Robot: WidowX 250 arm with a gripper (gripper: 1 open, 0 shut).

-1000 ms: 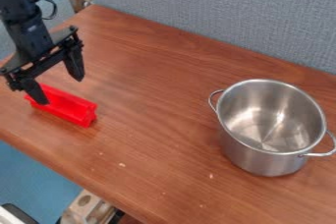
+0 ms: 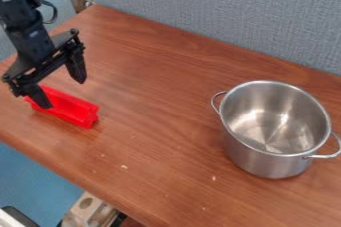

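My black gripper [image 2: 54,80] is at the upper left, open, its fingers spread above and around the near end of a red elongated block [image 2: 70,111] lying on the wooden table. One finger reaches down by the block's left end; whether it touches cannot be told. On the right stands a steel pot [image 2: 273,131] with two side handles, empty inside.
The wooden table [image 2: 173,52] is clear between the block and the pot and toward the back, where a grey padded wall [image 2: 226,7] runs. The table's left edge drops to a blue surface [image 2: 27,161].
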